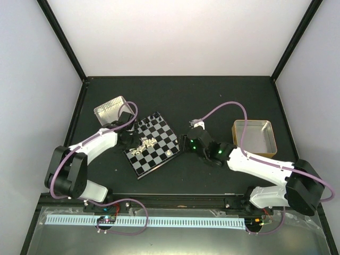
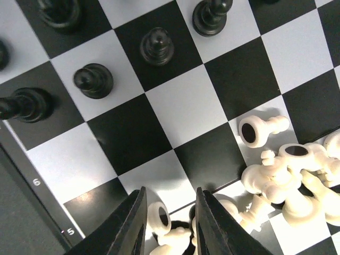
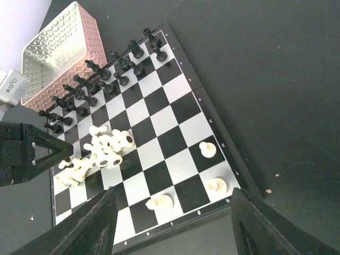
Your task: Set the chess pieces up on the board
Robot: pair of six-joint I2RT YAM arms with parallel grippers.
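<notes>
The chessboard (image 1: 159, 127) lies mid-table with black pieces (image 2: 156, 48) standing along its far side. White pieces (image 2: 287, 175) lie heaped on their sides on the left part; a few white pieces (image 3: 208, 150) stand on the near right squares. My left gripper hangs low over the heap, fingers apart, beside a white piece lying on its side; whether anything is between them is unclear. My right gripper is open at the board's right side, above and short of the standing white pieces.
A pale basket (image 1: 112, 109) stands behind the left arm. An empty tan-rimmed tray (image 1: 254, 138) sits at the right. The table behind and right of the board is clear.
</notes>
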